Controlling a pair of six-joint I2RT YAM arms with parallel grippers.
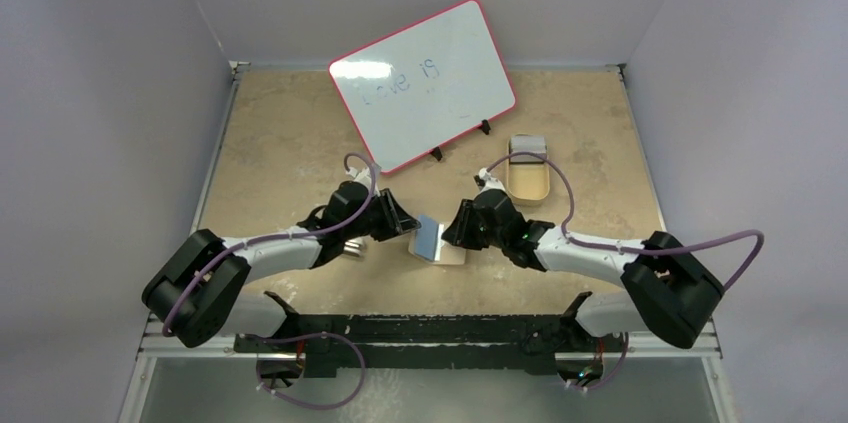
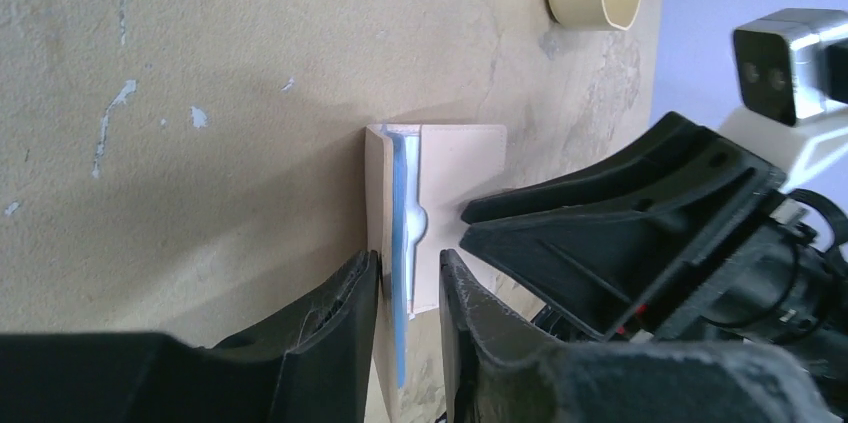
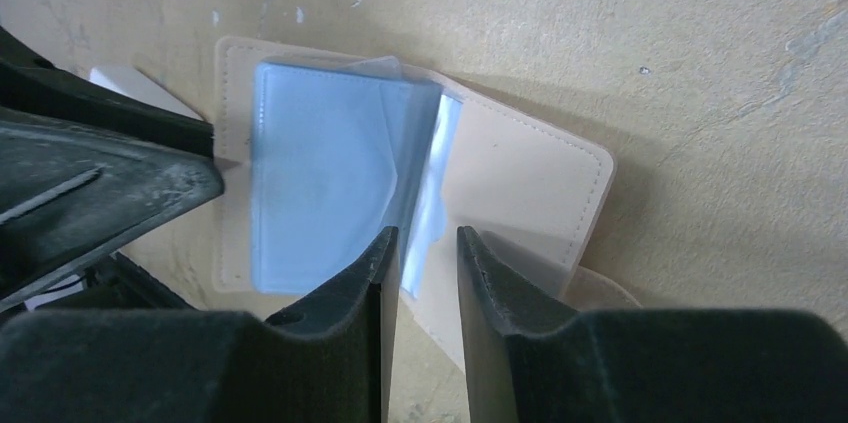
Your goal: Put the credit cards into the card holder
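Observation:
The open card holder (image 1: 426, 235) lies between both grippers, with a blue inner panel (image 3: 320, 173), a clear sleeve and a pale flap (image 3: 520, 183). My left gripper is open at the holder's left side, its fingers either side of the upright edge seen in the left wrist view. My right gripper is part open, its fingertips over the holder's pale flap and middle strip. I cannot make out separate credit cards for certain.
A tan tray (image 1: 527, 183) with a grey item sits at the back right. A whiteboard (image 1: 420, 83) stands behind. A silver object (image 1: 352, 249) lies beside the left arm. The table's back left is clear.

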